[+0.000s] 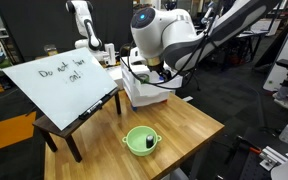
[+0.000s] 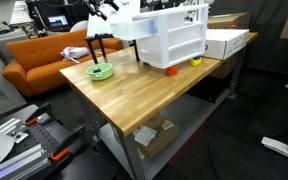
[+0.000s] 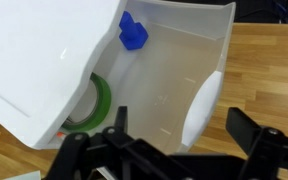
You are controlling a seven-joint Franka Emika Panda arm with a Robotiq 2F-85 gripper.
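My gripper stands open over a white bin (image 3: 169, 95), with its dark fingers (image 3: 246, 135) spread apart and nothing gripped. Inside the bin, a small blue object (image 3: 133, 32) lies towards the far end. A green ring, like a roll of tape (image 3: 96, 110), shows at the left, partly hidden by a white panel or upper bin (image 3: 46, 55). In exterior view 1 the arm (image 1: 156, 38) reaches over the white bin unit (image 1: 149, 93). A green bowl (image 1: 130, 146) with a dark item (image 1: 151, 141) in it sits nearer the front.
A white board (image 1: 69, 85) with handwriting stands on the left of the table. Beside the bin unit are a red item (image 2: 171, 71) and a yellow one (image 2: 196, 62); a white box (image 2: 224, 42) lies beyond. The wooden tabletop (image 2: 149, 95) is clear in front.
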